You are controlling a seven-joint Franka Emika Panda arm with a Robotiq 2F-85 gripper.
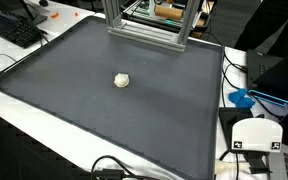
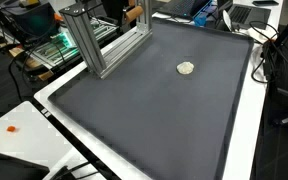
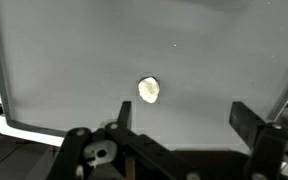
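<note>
A small, roundish, cream-white object (image 1: 121, 80) lies alone on the grey mat (image 1: 134, 125). In the second exterior view the same pale object (image 2: 186, 68) sits towards the far side of the mat. The wrist view looks down on the pale object (image 3: 149, 90) near the middle of the picture. My gripper is open, its dark fingers wide apart at the lower edge, with nothing between them. The pale object appears ahead of the fingers, nearer the left one, and untouched. I cannot make out the gripper in either exterior view.
A metal frame (image 1: 149, 35) stands at one edge of the mat. Beyond the mat are a keyboard (image 1: 14, 29), a white device (image 1: 256, 134), a blue item (image 1: 241, 98) and loose cables. The rest of the mat is bare.
</note>
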